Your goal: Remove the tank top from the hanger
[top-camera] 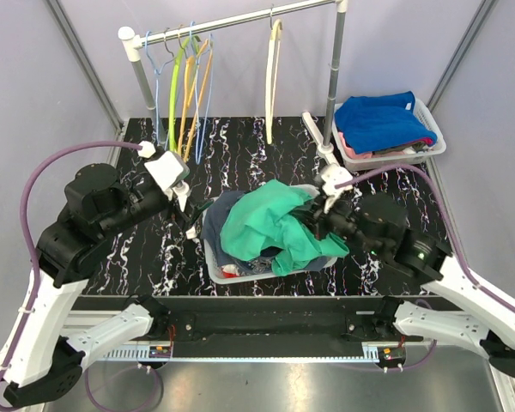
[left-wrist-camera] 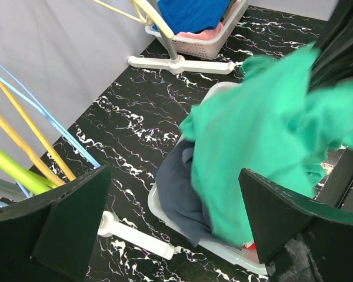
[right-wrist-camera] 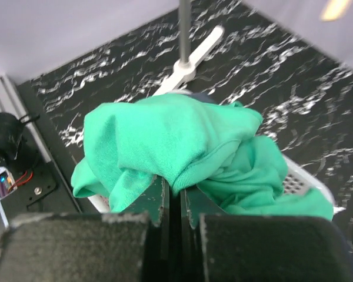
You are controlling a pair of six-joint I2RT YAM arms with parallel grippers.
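Observation:
A bunched green tank top [top-camera: 262, 221] lies over the basket in the middle, partly lifted on its right side. My right gripper is shut on it; folds of the green cloth [right-wrist-camera: 165, 132] rise between its fingertips. The left gripper [top-camera: 193, 219] stands open left of the basket, with nothing between its fingers; in the left wrist view the tank top [left-wrist-camera: 241, 147] shows beyond its right finger [left-wrist-camera: 276, 217]. A bare pale hanger [top-camera: 272, 81] hangs from the rack's rail, clear of the cloth.
Dark cloth [top-camera: 216, 225] lies in the central white basket [top-camera: 213, 268]. Several coloured hangers [top-camera: 187, 94] hang at the rack's left, close to my left arm. A second basket [top-camera: 438, 142] with a blue cloth [top-camera: 378, 120] stands at the back right.

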